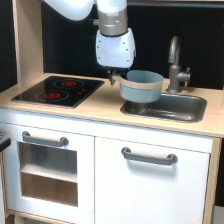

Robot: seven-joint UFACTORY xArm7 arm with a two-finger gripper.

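A blue-grey pot (142, 90) is over the left part of the sink (178, 108), covering its left end. My gripper (115, 78) comes down from above at the pot's left side. Its small dark fingers meet the pot at the left handle, and the pot moves along with them, so the gripper appears shut on that handle. Whether the pot's base hangs clear or touches the counter or sink cannot be made out.
A dark tap (175, 66) rises behind the sink, close to the pot's right. The black stovetop (58, 91) with red rings is empty at left. Bare wooden counter (97, 108) lies between. Below are an open shelf and a white cabinet door (150, 185).
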